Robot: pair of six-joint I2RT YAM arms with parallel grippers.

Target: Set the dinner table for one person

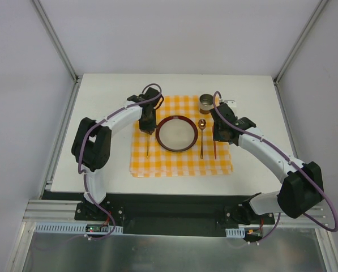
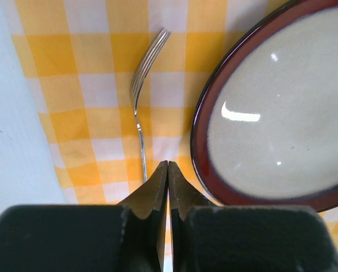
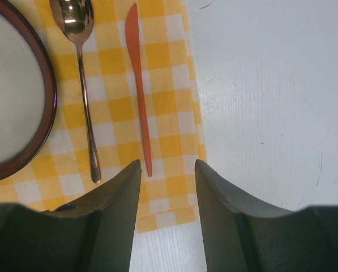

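On a yellow checked mat (image 1: 180, 167) a dark-rimmed plate (image 1: 176, 134) lies centred. A fork (image 2: 139, 127) lies left of it; my left gripper is shut above it, nothing visible between its fingers. Right of the plate lie a spoon (image 3: 86, 113) and, further right, a red knife (image 3: 140, 102). My right gripper is open above them, nothing between its fingers. A metal cup (image 1: 206, 102) stands at the mat's back right.
The white table (image 1: 101, 90) is bare around the mat, apart from both arms reaching over it from the sides.
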